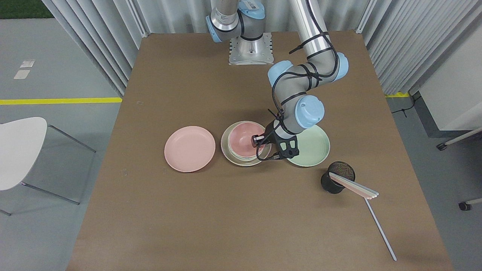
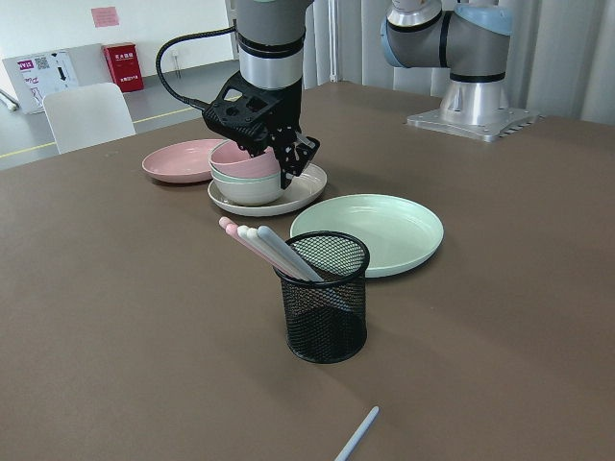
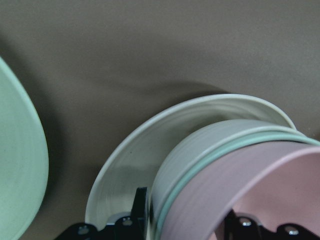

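Observation:
My gripper [image 1: 266, 146] is over the right rim of a nested stack of bowls: a pink bowl [image 1: 244, 135] on top, mint and white bowls [image 3: 177, 160] beneath. The stack sits on a cream plate [image 1: 228, 153]. In the wrist view the black fingers straddle the stack's rims; whether they are shut on them I cannot tell. A pink plate [image 1: 189, 149] lies left, a mint plate [image 1: 314, 149] right.
A black mesh cup [image 2: 325, 327] holding several pastel sticks [image 1: 354, 185] stands front right, with a loose stick [image 1: 380, 229] beside it. My own arm [image 1: 248, 27] stands at the back. The front left table is clear.

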